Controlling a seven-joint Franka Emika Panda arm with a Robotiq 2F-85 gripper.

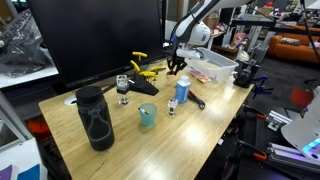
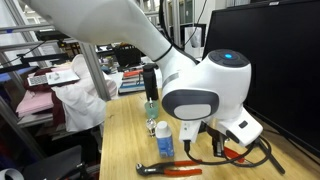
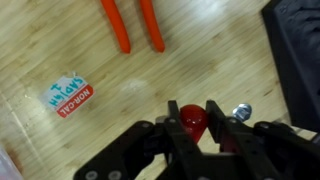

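In the wrist view my gripper is shut on a red round-ended object [image 3: 193,118], seen end-on between the dark fingers. The rest of that object is hidden. A bit of red [image 2: 233,155] shows below the white arm in exterior view 2, to the right of the orange-handled pliers. From exterior view 1 the gripper [image 1: 177,66] is small and dark, beyond the blue and white bottle [image 1: 182,89]; its fingers are too small to read there.
Orange-handled pliers [image 2: 170,170] lie on the table, near a sticker [image 3: 68,95]. A white bin [image 1: 232,66] stands beyond the arm. Yellow tools [image 1: 150,73], a teal cup [image 1: 147,114] and a black cylinder [image 1: 96,118] stand nearby. The front tabletop is mostly clear.
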